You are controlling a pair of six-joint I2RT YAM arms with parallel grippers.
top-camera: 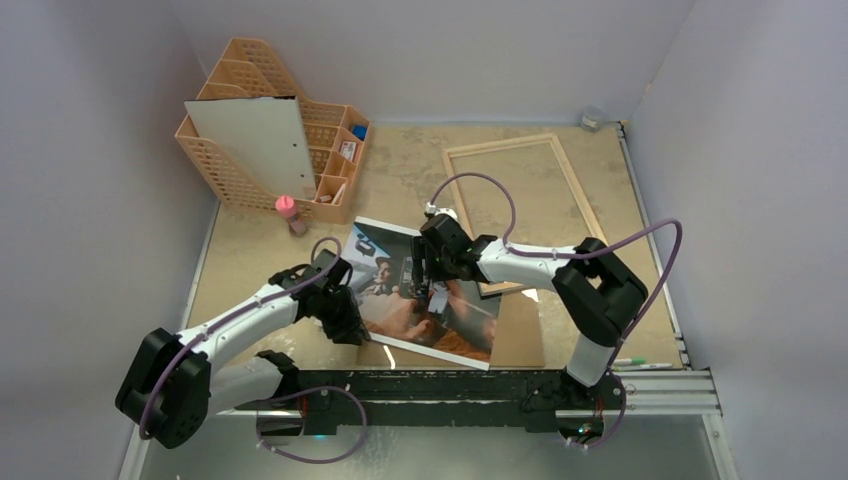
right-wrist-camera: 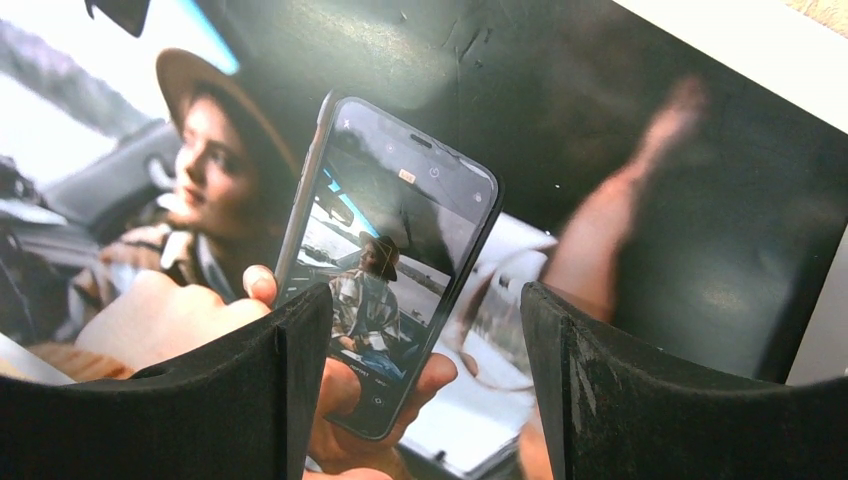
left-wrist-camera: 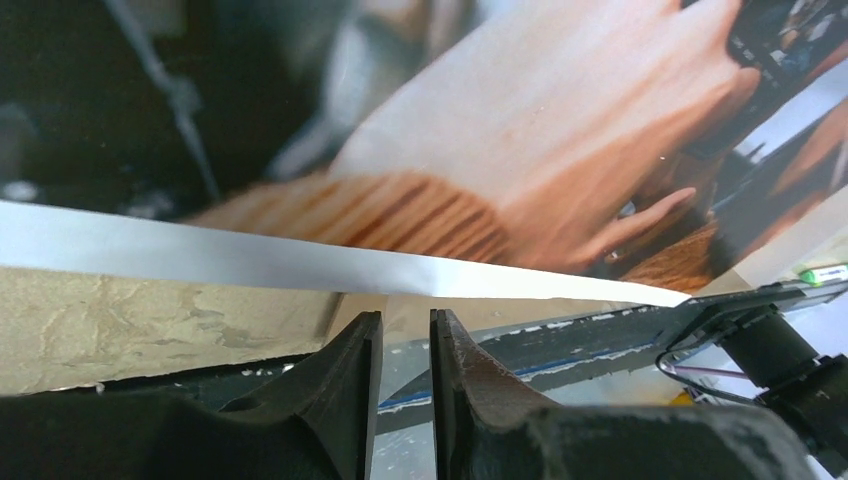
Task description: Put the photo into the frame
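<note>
The photo (top-camera: 405,310), a large print with a white border, lies tilted on the table. Its lower edge (left-wrist-camera: 330,262) runs just beyond the fingertips of my left gripper in the left wrist view. Those fingers stand close together with a narrow gap; I see nothing clearly held in it. Over the photo's middle my right gripper is open, the pictured phone showing between its fingers. Farther back on the right lies the wooden frame (top-camera: 575,185). A brown board (top-camera: 520,335) shows from under the photo's right side.
A tan organizer (top-camera: 340,115) with a white panel (top-camera: 255,140) stands at the back left, a pink-capped bottle (top-camera: 288,212) before it. Markers (top-camera: 645,366) lie at the front right, and a small clear cup (top-camera: 592,118) is at the back right.
</note>
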